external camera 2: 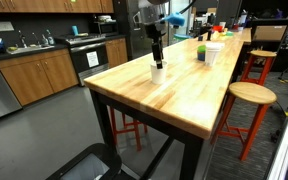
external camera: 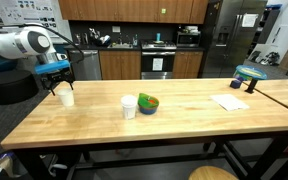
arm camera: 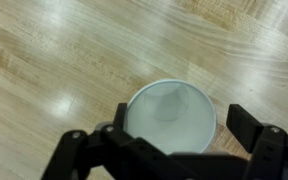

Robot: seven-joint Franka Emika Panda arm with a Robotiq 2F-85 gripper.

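A white cup (external camera: pixel 67 99) stands upright near the left end of the wooden table. In the wrist view its round mouth (arm camera: pixel 171 115) opens toward the camera, and the cup looks empty. My gripper (external camera: pixel 62 89) is at the cup's top, pointing down. Its fingers are open, with the dark fingers (arm camera: pixel 116 125) to either side of the cup's rim in the wrist view. Exterior view 2 has the gripper (external camera 2: pixel 158 61) right over the cup (external camera 2: pixel 158 75). Whether a finger touches the rim I cannot tell.
Toward the table's middle are another white cup (external camera: pixel 129 106) and a bowl (external camera: pixel 147 104) with green and red contents. A white sheet (external camera: pixel 230 102) lies farther right. Stools (external camera 2: pixel 252 94) stand beside the table. Bare tabletop surrounds the cup at my gripper.
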